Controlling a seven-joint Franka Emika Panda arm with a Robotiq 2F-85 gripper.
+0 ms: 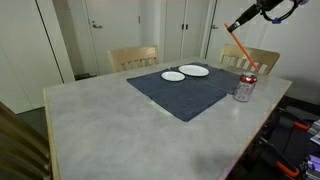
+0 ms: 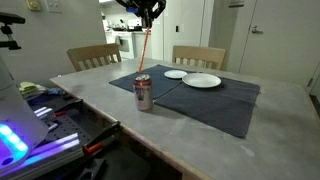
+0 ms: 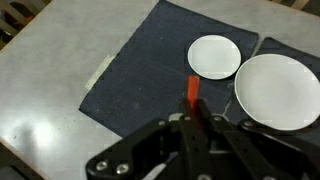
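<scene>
A long orange-red stick [image 1: 241,47] slants down from my gripper [image 1: 229,27], which is shut on its upper end. In exterior view 2 the stick [image 2: 145,48] looks nearly upright. Its lower end is at or just above the top of a can [image 2: 144,94] with a reddish upper part; I cannot tell whether it touches or enters the can. The same can [image 1: 245,87] stands near the table edge in exterior view 1. From the wrist, only a short orange piece [image 3: 193,90] shows ahead of the dark gripper, and the can is out of sight.
Dark placemats [image 1: 183,96] lie on the table beside the can. A small white plate [image 3: 214,57] and a larger white plate [image 3: 278,91] rest on them. Wooden chairs [image 1: 134,58] surround the table, whose left half is bare in exterior view 1.
</scene>
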